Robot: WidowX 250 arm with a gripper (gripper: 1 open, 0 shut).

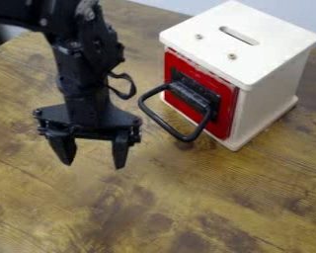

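My black gripper (pixel 92 152) hangs low over the wooden table at the left, fingers apart and pointing down, with nothing visible between them. To its right stands a white wooden box (pixel 261 59) with a red front panel (pixel 221 119) and a slot on top. A black loop handle (pixel 188 134) sticks out from that front toward the gripper, its near end a short way right of the fingers, not touching them.
The wooden table (pixel 147 208) is bare in the foreground and at the far left. A pale wall or edge shows at the back corners.
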